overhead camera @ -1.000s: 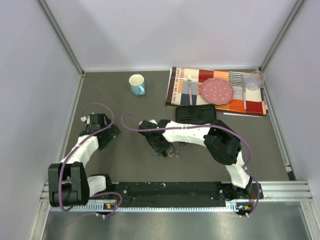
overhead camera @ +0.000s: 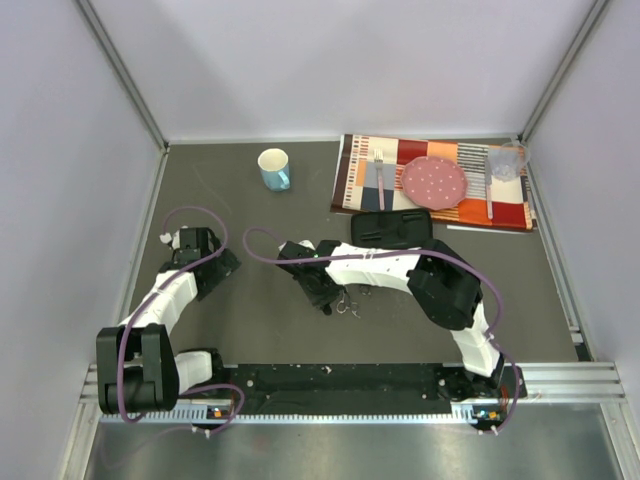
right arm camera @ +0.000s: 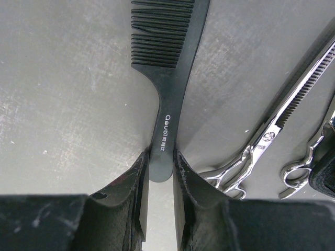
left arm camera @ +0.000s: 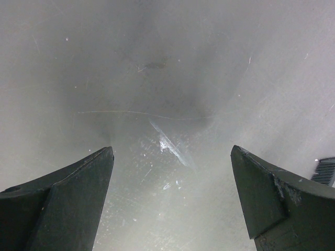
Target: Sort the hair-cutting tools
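A black comb (right arm camera: 168, 99) lies on the table in the right wrist view, teeth toward the top. My right gripper has its fingers at both sides of the handle's rounded end, part open. In the top view the right gripper (overhead camera: 322, 298) hides most of the comb. Right of the comb are thinning scissors (right arm camera: 268, 137) and part of another pair of scissors (right arm camera: 297, 175). The black tray (overhead camera: 391, 246) stands behind the right arm. My left gripper is open over bare table at the left, nothing between its fingers.
A blue mug (overhead camera: 274, 170) stands at the back. Back right, a striped placemat (overhead camera: 412, 150) carries a pink plate (overhead camera: 434, 183), a fork (overhead camera: 379, 180), a knife (overhead camera: 489, 190) and a clear cup (overhead camera: 507, 160). Table between the arms is clear.
The right gripper has shifted very slightly around the comb, and less of the dark comb shows beside it. The left arm and the other objects have stayed put.
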